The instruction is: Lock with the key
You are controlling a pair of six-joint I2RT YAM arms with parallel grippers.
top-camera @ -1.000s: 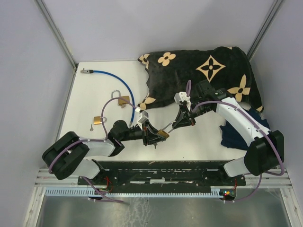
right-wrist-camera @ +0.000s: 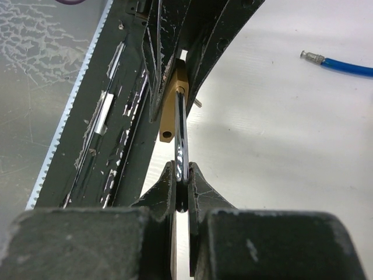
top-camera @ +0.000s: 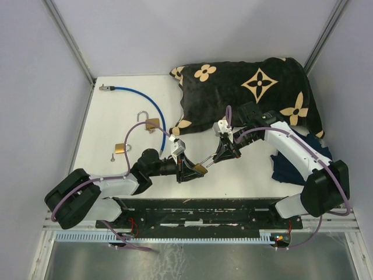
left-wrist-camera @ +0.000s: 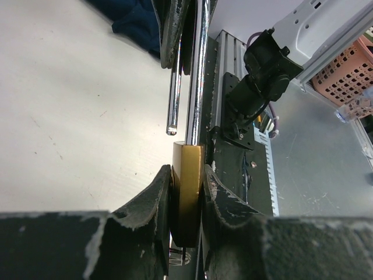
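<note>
The brass padlock body [left-wrist-camera: 189, 181] is gripped between the fingers of my left gripper [top-camera: 196, 170]. My right gripper [top-camera: 220, 156] is shut on its silver shackle [top-camera: 207, 159], just to the right. In the left wrist view the shackle's long leg [left-wrist-camera: 197, 87] enters the body, while the short leg [left-wrist-camera: 173, 105] ends outside, beside the top: the padlock stands open. The right wrist view shows the body's empty hole [right-wrist-camera: 167, 135] facing me. A small silver piece, perhaps the key [left-wrist-camera: 176, 255], shows below the body, mostly hidden by the fingers.
Two other brass padlocks, one farther back [top-camera: 152, 123] and one at left [top-camera: 120, 148], lie with a small key [top-camera: 112, 157] on the white table [top-camera: 119, 99]. A blue cable [top-camera: 143, 96] curves behind. Dark patterned cloth [top-camera: 233, 81] fills the back right.
The padlock and both grippers have shifted very slightly left and toward the front. Both grips look the same. A small piece seen below the left gripper earlier is hardly visible now from above.
</note>
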